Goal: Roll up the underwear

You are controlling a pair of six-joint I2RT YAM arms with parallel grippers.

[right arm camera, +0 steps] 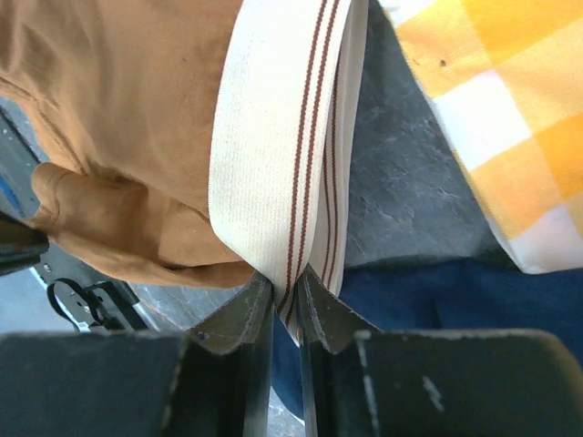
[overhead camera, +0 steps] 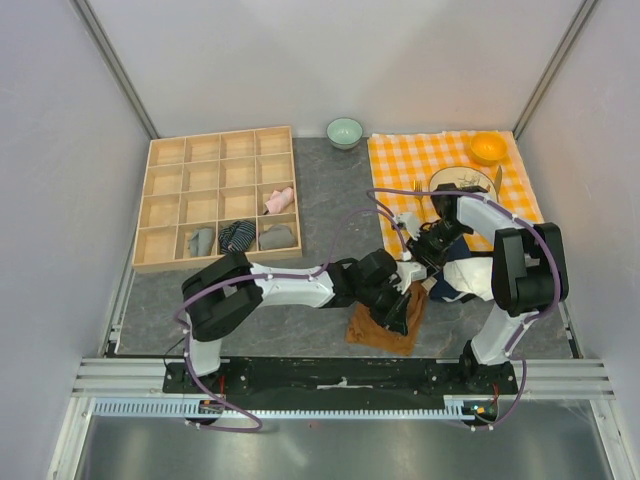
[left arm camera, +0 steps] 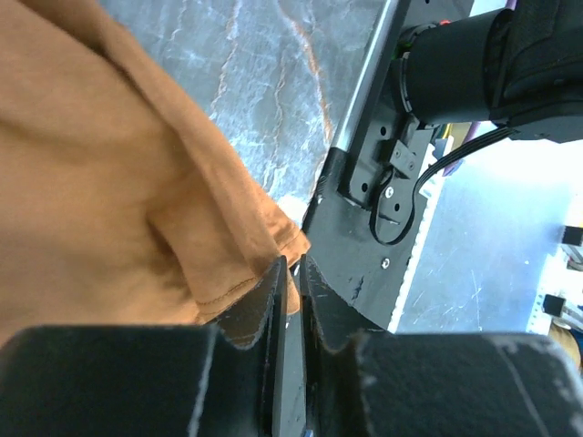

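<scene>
The brown underwear point(overhead camera: 368, 338) lies on the table near its front edge, with one side folded up. My left gripper is shut on a fold of brown cloth by the garment's edge, near the front rim of the table. In the right wrist view my right gripper is shut on the end of the white waistband point(right arm camera: 264, 137), which has dark red stripes. The brown fabric point(right arm camera: 155, 109) hangs creased beside this band. From the top, the left arm covers much of the garment's middle.
Navy and white clothes point(overhead camera: 468, 278) lie right beside the right gripper. A yellow checked cloth point(overhead camera: 390, 165) with a plate and an orange bowl point(overhead camera: 488, 148) is behind. A wooden compartment box point(overhead camera: 215, 137) stands at the back left; on the table between is a green bowl.
</scene>
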